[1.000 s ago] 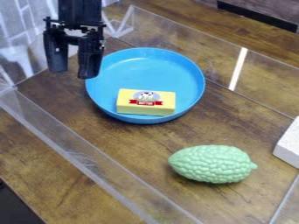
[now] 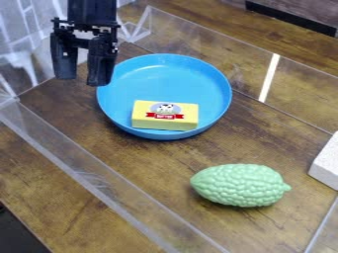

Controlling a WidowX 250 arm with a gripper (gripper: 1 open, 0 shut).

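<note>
A black gripper [image 2: 82,61] hangs at the upper left, open, with its two fingers apart and nothing seen between them, just left of a blue round plate [image 2: 201,95]. On the plate lies a yellow butter box [image 2: 165,116] with a cow picture and red label. A pale green bumpy gourd-like vegetable [image 2: 240,186] lies on the wooden table, below and right of the plate.
A white block [image 2: 327,163] sits at the right edge. Transparent walls border the wooden table [image 2: 132,168] on several sides. The table is bare between plate and vegetable.
</note>
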